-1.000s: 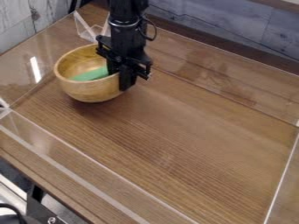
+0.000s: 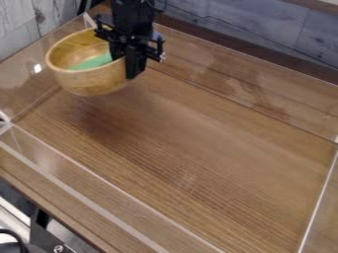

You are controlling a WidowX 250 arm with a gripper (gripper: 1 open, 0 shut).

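Observation:
A large tan bowl [image 2: 82, 67] with something green inside is held up at the upper left, tilted, above the wooden surface. My black gripper [image 2: 129, 49] is shut on the bowl's right rim, with the arm reaching in from the top. The fingertips are small and partly hidden against the bowl.
The wooden surface [image 2: 211, 148] is clear across the middle and right. Its pale edges run along the left, and a dark grey wall or border [image 2: 291, 25] lies at the top right.
The gripper and bowl have moved up and slightly left in the view since about a second ago, with the bowl still held.

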